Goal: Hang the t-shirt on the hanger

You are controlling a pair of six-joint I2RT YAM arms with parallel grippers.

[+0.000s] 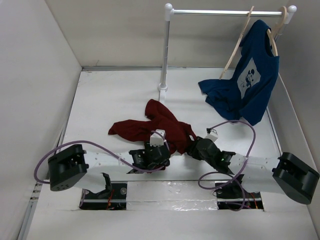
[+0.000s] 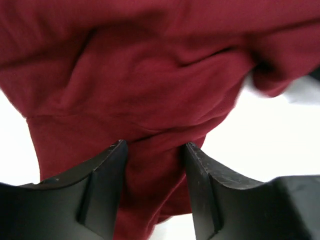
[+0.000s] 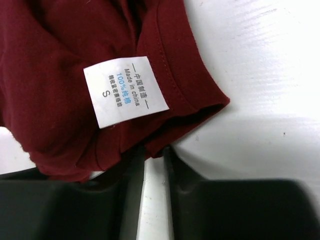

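Note:
A maroon t-shirt (image 1: 165,120) lies crumpled on the white floor. My left gripper is low over it near the front, its fingers part open around a fold of cloth; whether they grip it I cannot tell. My right gripper is at the shirt's right corner, beside a white care label (image 3: 125,90), its fingertips blurred and close together at the fabric's edge; a hold is unclear.
A rail (image 1: 220,12) on a post stands at the back, with wooden hangers (image 1: 235,47) and a blue t-shirt (image 1: 255,100) hanging to the floor at right. The back left floor is clear.

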